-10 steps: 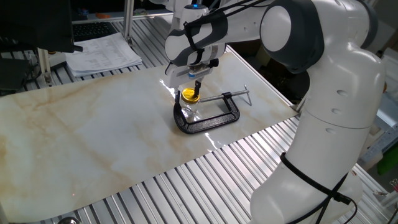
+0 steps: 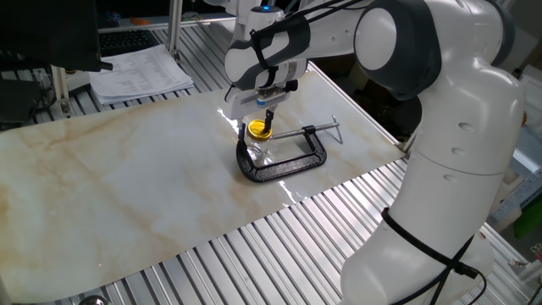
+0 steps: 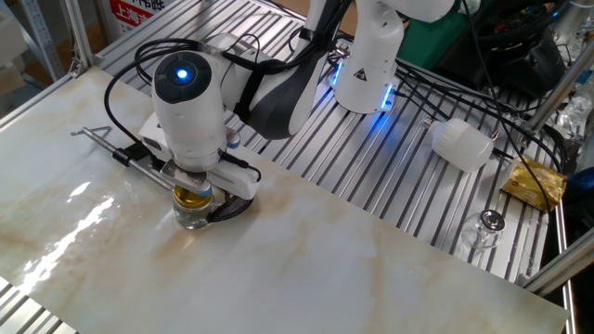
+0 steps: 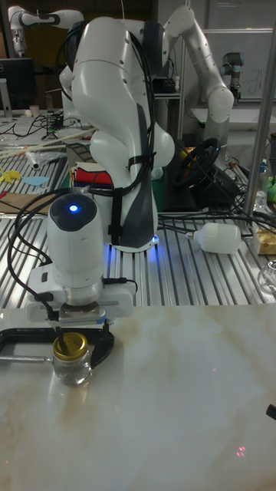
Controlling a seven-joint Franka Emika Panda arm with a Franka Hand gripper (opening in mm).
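Note:
A small clear glass jar (image 2: 257,152) with a gold lid (image 2: 259,130) stands on the marbled board, within the open frame of a black C-clamp (image 2: 288,169). The clamp lies flat around it, its silver screw (image 2: 292,132) to the right of the jar. Directly above the lid, my gripper (image 2: 257,128) points down, with dark fingers (image 2: 269,119) at either side of the lid. Whether they press on it or only stand around it cannot be made out. In the third view the jar (image 4: 72,370) shows upright, with one finger over the lid's left part.
Left and front of the marbled board (image 2: 102,195) are clear. Papers (image 2: 140,76) lie beyond its far edge. On the slatted table, away from the clamp, are a white bulb-like object (image 3: 461,145), a small glass jar (image 3: 484,230) and a gold packet (image 3: 534,183).

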